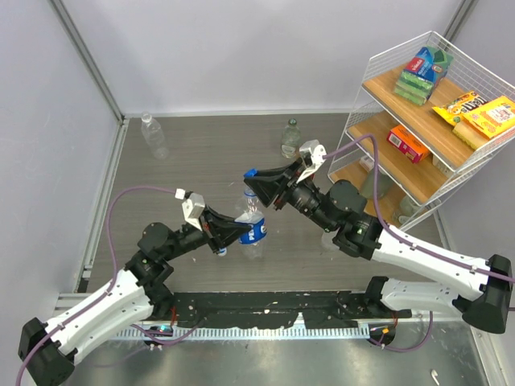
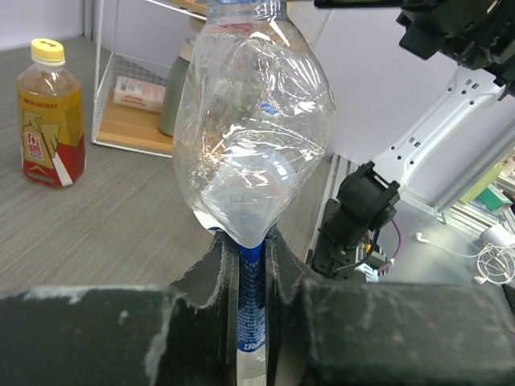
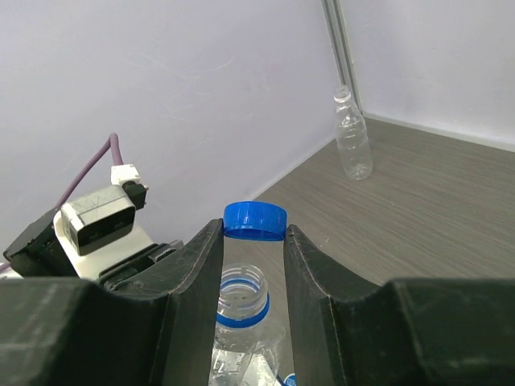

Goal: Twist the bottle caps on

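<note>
My left gripper (image 1: 239, 227) is shut on a clear plastic bottle (image 2: 253, 121) at its blue label, holding it upright at the middle of the workspace. My right gripper is shut on a blue cap (image 3: 254, 217), held just above and apart from the open bottle neck (image 3: 239, 296) in the right wrist view. A small blue cap (image 1: 221, 251) lies on the table, partly hidden. A yellow-capped tea bottle (image 2: 51, 121) stands on the table in the left wrist view.
An empty bottle (image 1: 154, 137) stands back left, another clear bottle (image 1: 290, 139) back middle. A wire shelf (image 1: 430, 108) with snacks fills the right side. The table (image 1: 201, 141) is clear between the back left and back middle bottles.
</note>
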